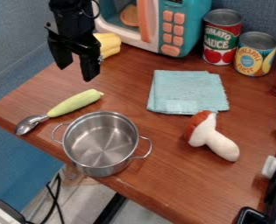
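My black gripper (77,59) hangs at the upper left of the camera view, open, above the table and over the area behind a spoon (60,110) with a pale green handle. A steel pot (100,149) with two handles stands at the table's front left. A yellow object (109,44), partly behind the arm, sits at the back. A folded light blue cloth (188,91) lies in the middle, and a white and red mushroom-like toy (213,138) lies to the right.
A teal toy microwave (175,26) and two cans (221,39) stand at the back. A black appliance (264,201) lines the right edge. The table is clear between cloth and spoon.
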